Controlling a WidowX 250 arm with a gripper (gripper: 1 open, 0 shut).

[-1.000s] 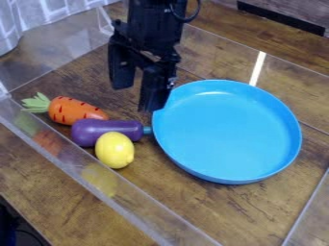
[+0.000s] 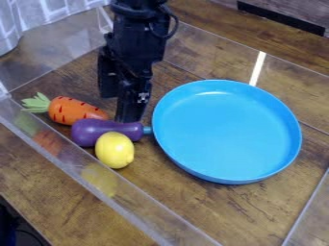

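My dark gripper [image 2: 126,92] hangs open over the table, behind the toy vegetables and left of the blue plate. An orange carrot [image 2: 77,111] with green leaves lies at the left, below and left of the gripper. A purple eggplant [image 2: 106,131] lies in front of the carrot, its stem end near the plate. A yellow lemon-like toy [image 2: 114,150] sits just in front of the eggplant. The blue plate [image 2: 228,130] is empty.
The wooden table [image 2: 180,211] is bare in front and behind the plate. Clear panels run along the lower left and right edges. A white checked cloth hangs at the top left corner.
My gripper has moved left, away from the plate and toward the carrot's side. The vegetables and plate look unmoved.
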